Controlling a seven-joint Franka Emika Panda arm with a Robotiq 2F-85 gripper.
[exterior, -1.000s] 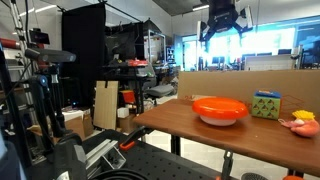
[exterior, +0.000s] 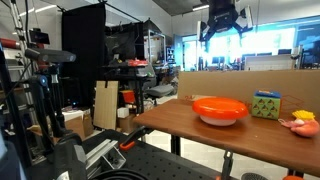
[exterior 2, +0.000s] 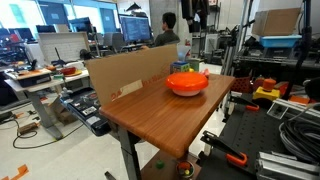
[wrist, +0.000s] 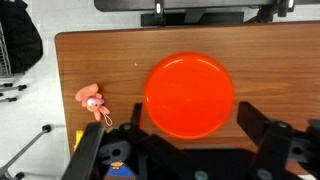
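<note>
An orange-red round lid or dish (exterior: 220,105) sits over a paler bowl base on the wooden table (exterior: 180,122). From above, in the wrist view, the orange round (wrist: 188,95) fills the middle of the tabletop, its surface plain. High over the table hangs my gripper (exterior: 225,33), well clear of everything. Its fingers stand wide apart at the lower edge of the wrist view, with nothing visible between them. A pink soft toy (wrist: 93,103) lies to the left of the orange round there. The blue and green box (exterior: 266,105) stands behind the bowl.
A tan panel (exterior 2: 120,82) rises along one side of the table. Something yellow (exterior: 303,115) shows at the pink toy in exterior view 1. Much of the near tabletop (exterior 2: 165,120) is bare in exterior view 2. A person (exterior 2: 168,32) is in the background.
</note>
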